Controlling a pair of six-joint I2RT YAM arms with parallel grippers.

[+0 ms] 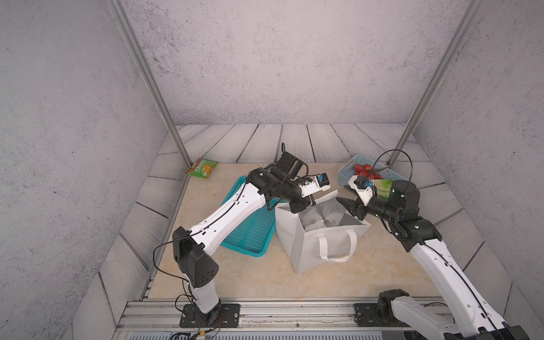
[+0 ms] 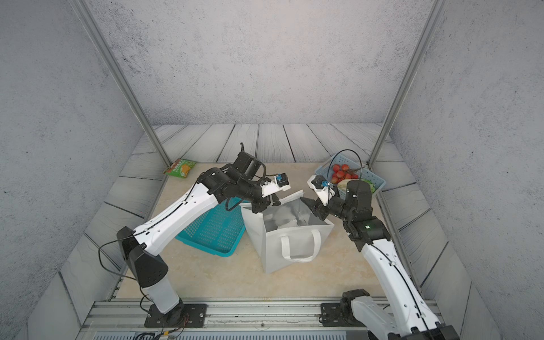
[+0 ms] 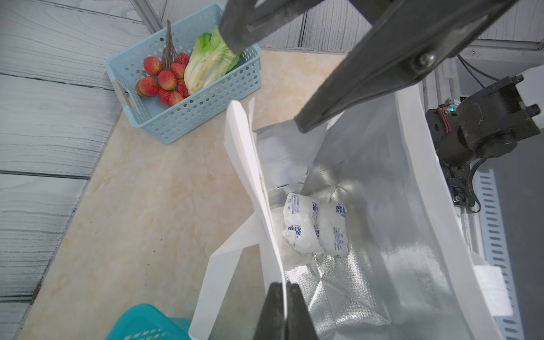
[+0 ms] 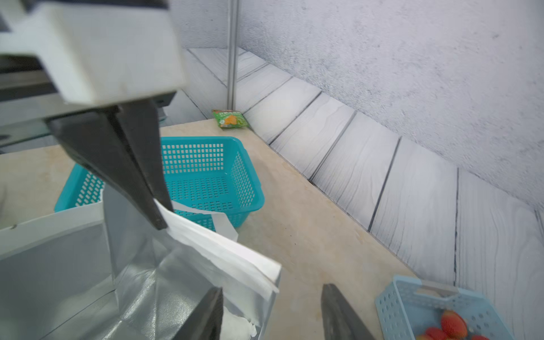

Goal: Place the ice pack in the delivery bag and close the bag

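Observation:
The delivery bag (image 1: 311, 249) stands upright on the table with its mouth open and a silver lining (image 3: 374, 249) inside. On the bag's floor lie white ice packs (image 3: 300, 223) with blue print, side by side. My left gripper is shut on the bag's thin white rim, which runs between its fingers. At the bag's other end is my right gripper, its fingers parted; the bag's rim corner reaches into the gap between them, with no grip on it visible.
An empty teal basket (image 1: 247, 232) stands left of the bag. A light blue basket (image 3: 215, 93) with red fruit and lettuce is at the back right. A green snack packet (image 1: 201, 167) lies at the back left. Bare table shows in front of the bag.

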